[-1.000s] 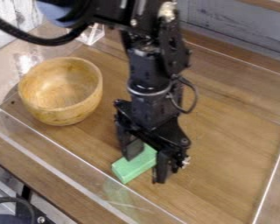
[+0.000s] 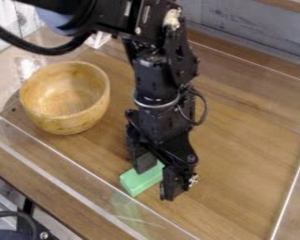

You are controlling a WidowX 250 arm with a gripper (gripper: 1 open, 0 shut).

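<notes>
The black gripper [image 2: 159, 169] is low over a green block [image 2: 138, 183] on the wooden table, its fingers around or just over the block's upper right part. The arm comes down from the top centre and covers part of the block. The fingers are apart.
A wooden bowl [image 2: 65, 97] sits at the left. The table [image 2: 240, 155] is clear to the right, with raised pale edges along the right, the back and the front left.
Over the last second the gripper has turned and shifted over the green block, whose visible part is now smaller. The bowl has not moved.
</notes>
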